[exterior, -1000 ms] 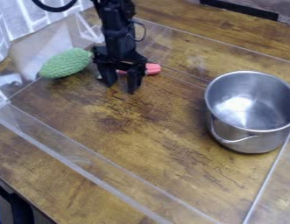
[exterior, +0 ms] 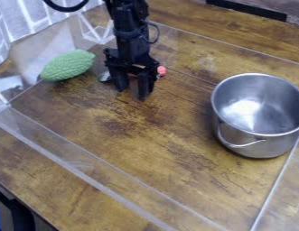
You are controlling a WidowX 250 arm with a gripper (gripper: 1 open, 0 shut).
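Observation:
The black robot arm reaches down from the top of the camera view to its gripper (exterior: 131, 81), which is low over the wooden table at the upper middle. A small pink-red item (exterior: 162, 70) shows just behind the gripper on its right, mostly hidden by it. Whether the fingers are open or shut, or hold anything, I cannot tell. A green textured oval object (exterior: 67, 66) lies to the gripper's left.
A large steel pot (exterior: 256, 115) stands on the right. The wooden table (exterior: 139, 162) is bare across the middle and front, inside a clear plastic border. A white cloth (exterior: 19, 27) is at the top left.
Less of the pink-red item shows beside the gripper now than a second ago. The gripper has shifted slightly, staying in about the same place. The pot and green object are unmoved.

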